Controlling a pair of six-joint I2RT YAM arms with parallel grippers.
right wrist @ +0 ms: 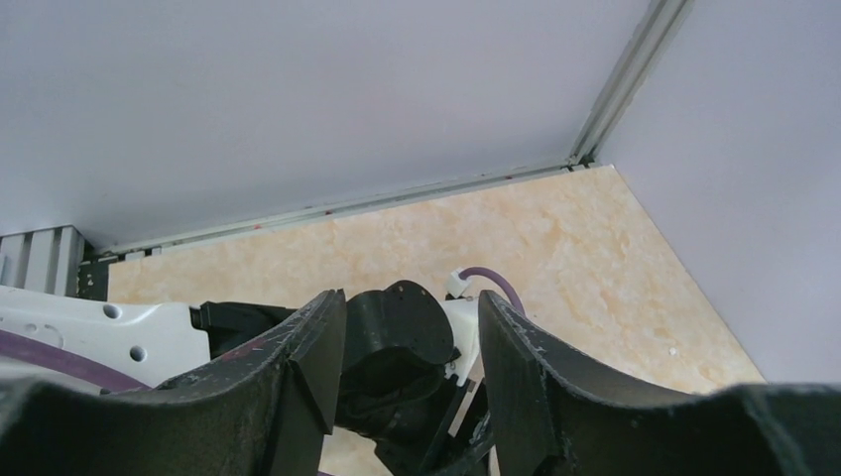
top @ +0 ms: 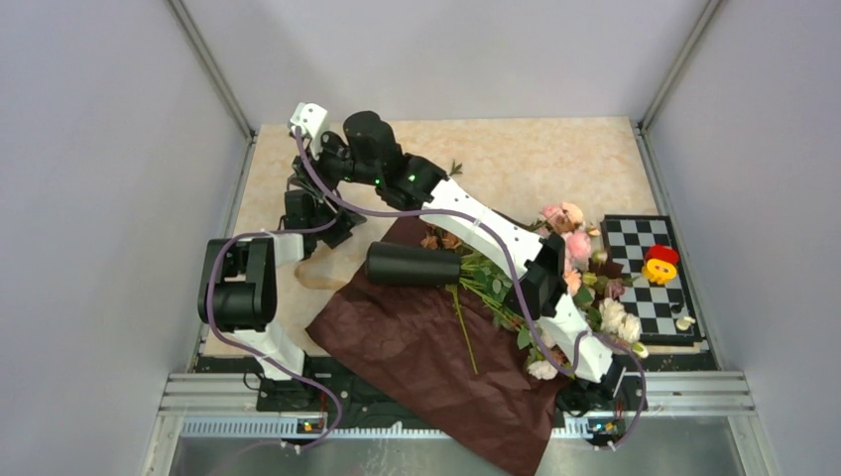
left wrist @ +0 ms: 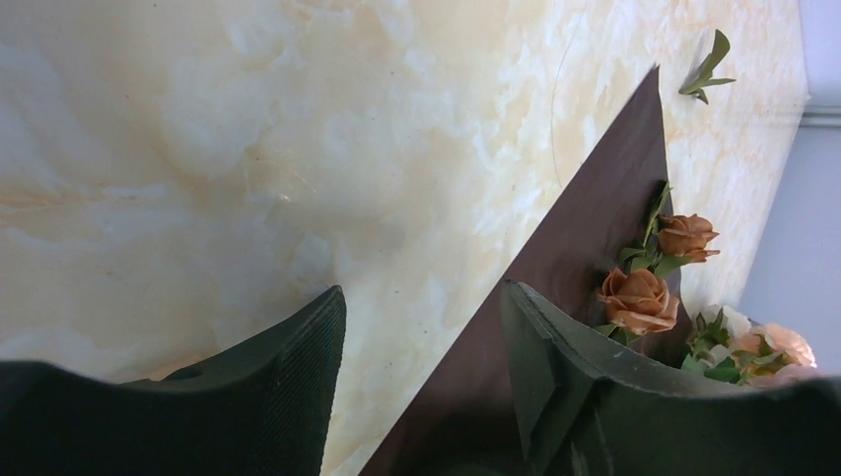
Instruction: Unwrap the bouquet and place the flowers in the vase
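The black vase (top: 412,265) lies on its side on the brown cloth, its mouth toward the right. Out of it spreads a bunch of flowers (top: 575,248), pink, peach and white, reaching the right of the table, partly under my right arm. Brown roses (left wrist: 638,299) rest on the cloth's edge in the left wrist view. My left gripper stands open above bare tabletop, left of the vase, with nothing between its fingers. Also open and empty is my right gripper; the left arm shows beyond its fingers (right wrist: 315,357).
A single green stem (top: 466,332) lies on the brown cloth (top: 397,342). Far right, a chessboard (top: 630,307) bears red and yellow pieces, close to the flowers. A loose leaf sprig (left wrist: 706,71) lies on the table. The back right tabletop is clear.
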